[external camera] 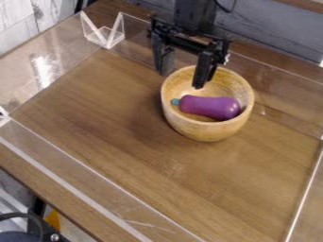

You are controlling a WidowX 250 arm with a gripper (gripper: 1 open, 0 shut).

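My black gripper [184,59] hangs open over the back of a light wooden bowl [182,125], fingers pointing down and nothing between them. Inside the bowl lies a purple eggplant [214,109], on its side with its green stem end toward the left.
The bowl stands on a wooden table [113,142] with clear space to the left and in front. A clear plastic rim runs along the edges. A clear plastic V-shaped corner piece is at the back left.
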